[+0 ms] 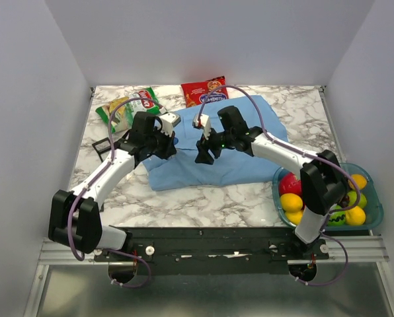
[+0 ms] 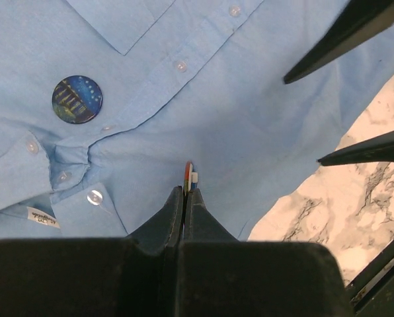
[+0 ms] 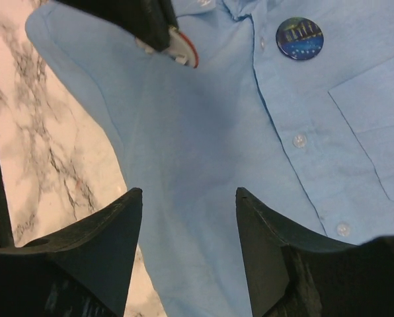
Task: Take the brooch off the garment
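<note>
A light blue shirt point(image 1: 203, 168) is spread on the table. In the left wrist view, my left gripper is shut on a small brooch point(image 2: 189, 175), seen edge-on with red and blue colours and a white bit. From the right wrist view, the same brooch point(image 3: 182, 48) shows a pale face and red rim above the cloth, with no fabric seen caught on it. A second round badge point(image 2: 77, 99), dark blue with a lit scene, lies flat on the shirt near the button strip. Open and empty, my right gripper hangs over the plain lower cloth.
Snack bags point(image 1: 143, 102) lie at the back left, and a red bag point(image 1: 196, 92) at the back. A dark frame-like item point(image 1: 102, 146) sits beside the left arm. The fruit basket point(image 1: 379, 210) stands front right. Bare marble point(image 1: 184, 212) shows along the front.
</note>
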